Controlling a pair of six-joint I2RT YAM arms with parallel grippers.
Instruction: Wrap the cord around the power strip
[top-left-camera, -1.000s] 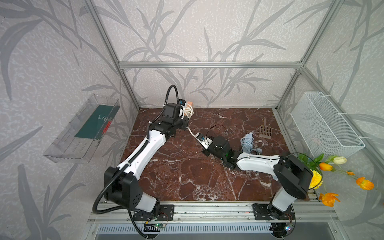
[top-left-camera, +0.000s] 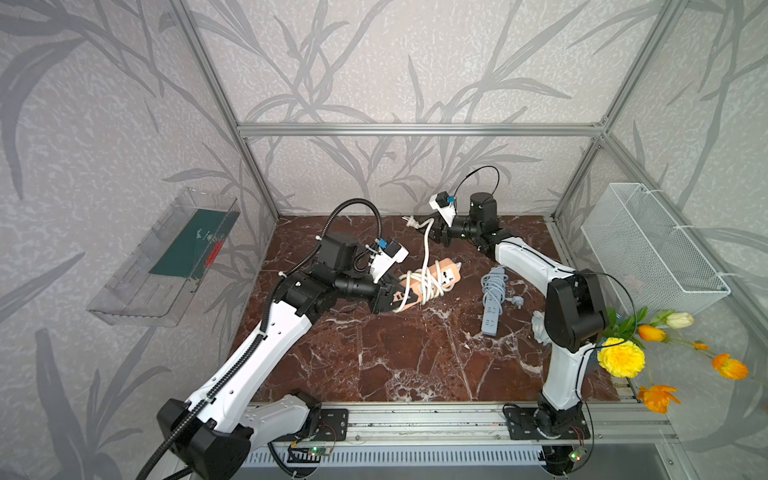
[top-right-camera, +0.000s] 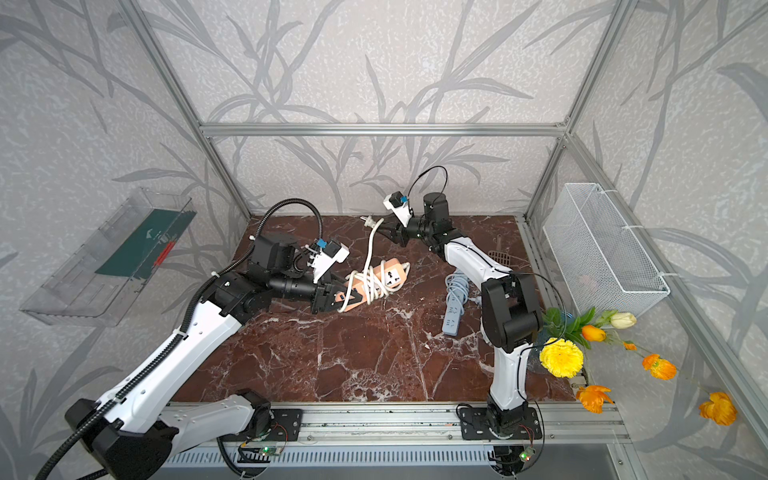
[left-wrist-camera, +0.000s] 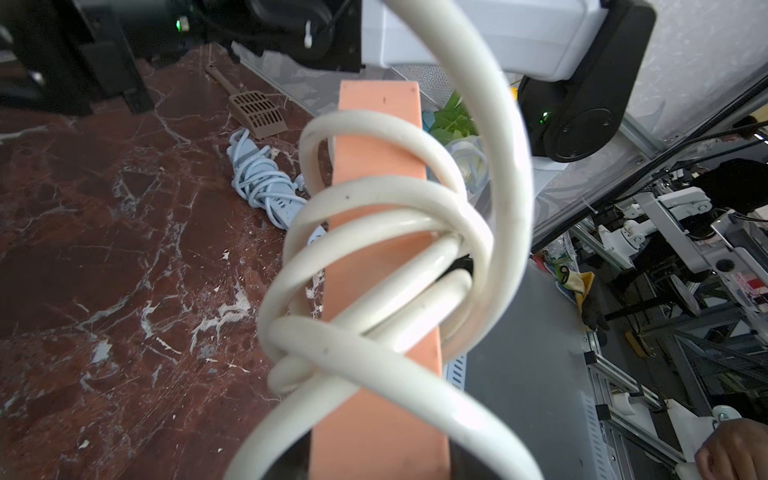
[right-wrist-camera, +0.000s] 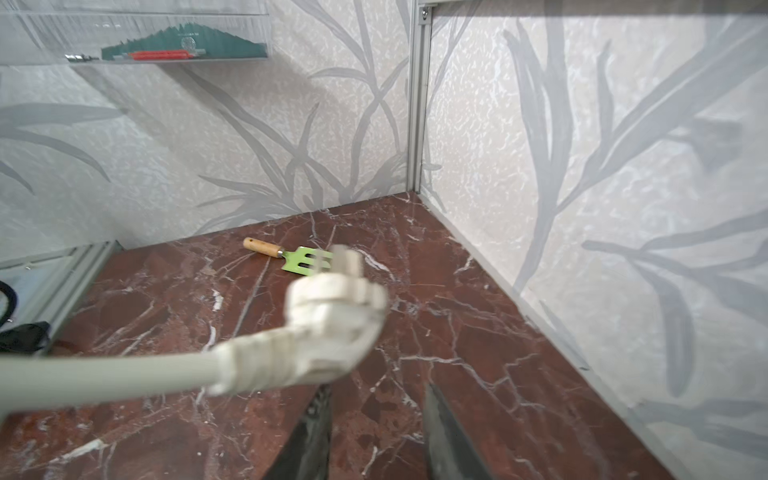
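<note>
The peach power strip (top-left-camera: 448, 274) hangs over the table, wound with several loops of white cord (left-wrist-camera: 384, 192). My left gripper (top-left-camera: 384, 296) is shut on its near end. A length of cord rises to the white plug (right-wrist-camera: 328, 312), which is at my right gripper near the back. In the right wrist view the plug is blurred, above the fingertips; whether the fingers grip it I cannot tell.
A grey power strip with wound cord (top-left-camera: 491, 312) lies at the right of the table. A green tool (right-wrist-camera: 304, 260), a slotted turner (left-wrist-camera: 256, 116), a wire basket (top-left-camera: 640, 248) and flowers (top-left-camera: 620, 357) are around the sides.
My left gripper has swung the wrapped strip forward and right from the back left. The right arm has risen toward the back, with the plug end moving up there.
</note>
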